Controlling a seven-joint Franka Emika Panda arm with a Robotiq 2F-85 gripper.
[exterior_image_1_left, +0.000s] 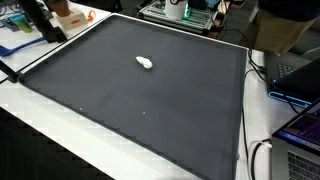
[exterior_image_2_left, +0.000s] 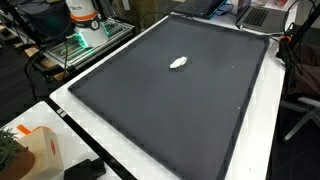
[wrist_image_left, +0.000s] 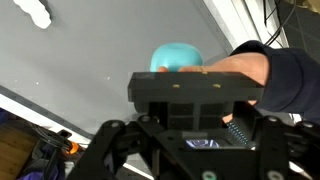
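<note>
A small white object (exterior_image_1_left: 144, 62) lies on the dark grey tabletop (exterior_image_1_left: 150, 100), toward the back. It also shows as a white piece (exterior_image_2_left: 178, 62) in exterior view 2, and as a pale shape (wrist_image_left: 36, 12) at the upper left of the wrist view. My gripper fills the lower middle of the wrist view, apart from the white object; dark parts across its front hide how its fingers stand. Just beyond it is a turquoise rounded thing (wrist_image_left: 175, 57), with a person's hand (wrist_image_left: 248, 68) beside it. Whether the turquoise thing touches my fingers is hidden.
In exterior view 1, laptops (exterior_image_1_left: 295, 80) and cables line the right edge, and a cardboard box (exterior_image_1_left: 68, 17) stands at the back left. A potted plant (exterior_image_2_left: 12, 152) is at the lower left of exterior view 2. Most of the tabletop is bare.
</note>
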